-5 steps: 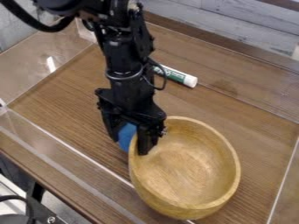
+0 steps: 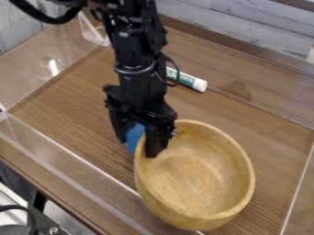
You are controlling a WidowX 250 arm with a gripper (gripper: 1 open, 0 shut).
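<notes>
My black gripper (image 2: pixel 140 130) is lowered at the near middle, at the left rim of a pale wooden bowl (image 2: pixel 207 179). A blue object (image 2: pixel 131 139) lies just left of the bowl, partly hidden under the gripper. The fingertips are dark and overlap the blue object and the rim, so I cannot tell whether they are open or shut, or whether they hold anything.
A white and green tube (image 2: pixel 188 80) lies behind the arm on the wooden table (image 2: pixel 68 110). A clear item stands at the back left. The table is free to the left and at the back right. A plastic edge runs along the near left.
The arm and gripper have shifted very slightly; the bowl and blue object look almost unchanged.
</notes>
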